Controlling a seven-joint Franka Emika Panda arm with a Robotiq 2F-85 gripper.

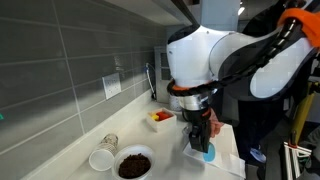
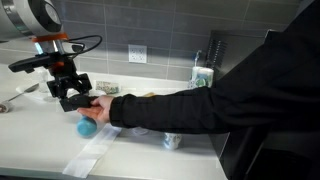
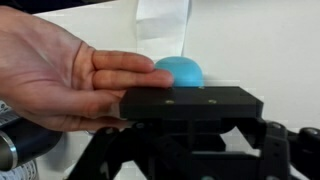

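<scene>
A black, flat-faced block (image 3: 190,103) lies across the front of my gripper in the wrist view, hiding the fingertips. Fingers of a person's bare hand (image 3: 70,75) reach its left end. From exterior view 2, the same hand (image 2: 98,111) meets the dark gripper (image 2: 77,103) above the counter. Whether the fingers press on the block cannot be told. Behind the block shows a rounded blue object (image 3: 180,70), partly covered; in exterior view 2 this blue object (image 2: 87,128) is below the gripper.
A white paper strip (image 2: 88,155) lies on the white counter. A bowl of dark bits (image 1: 133,163) and a ribbed cup (image 1: 103,154) stand near the wall. The person's black sleeve (image 2: 200,105) crosses the right side. A white, patterned cup (image 2: 172,140) stands beneath it.
</scene>
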